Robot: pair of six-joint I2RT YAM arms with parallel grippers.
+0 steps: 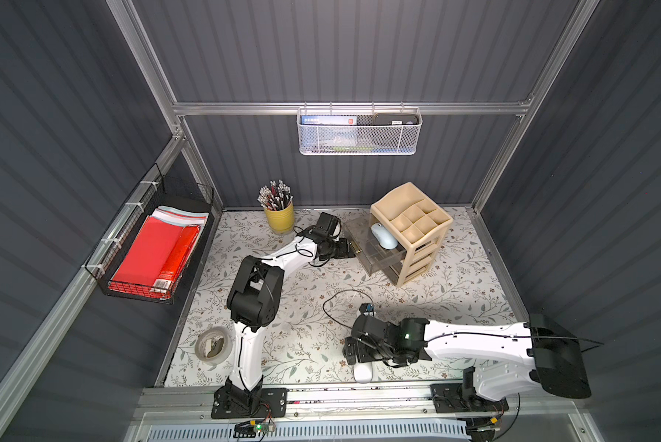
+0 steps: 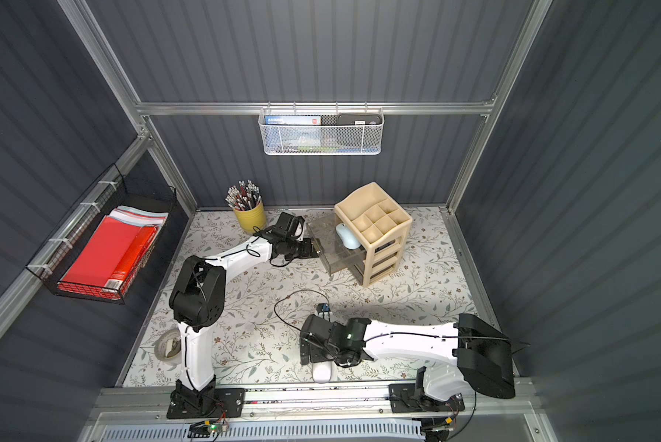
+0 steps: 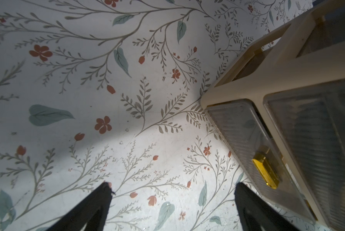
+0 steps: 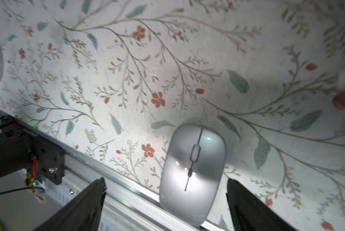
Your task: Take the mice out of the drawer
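In the top drawer (image 1: 358, 230), pulled out of the beige desk organizer (image 1: 427, 254), lies a light blue mouse (image 1: 384, 236). A white-grey mouse (image 4: 193, 173) rests on the table by its front edge. Just above that mouse my right gripper stands open, its fingers (image 4: 91, 200) apart on either side of it. My left gripper (image 1: 347, 248) is at the drawer's front near the handle (image 1: 355, 248). In the left wrist view its fingers (image 3: 93, 209) are spread, with only table showing between them.
A yellow cup (image 1: 279, 218) of pens stands at the back left, a round clear dish (image 1: 213, 345) at the front left. Red folders fill a black wire basket (image 1: 150, 254) on the left wall. The table's middle is mostly clear.
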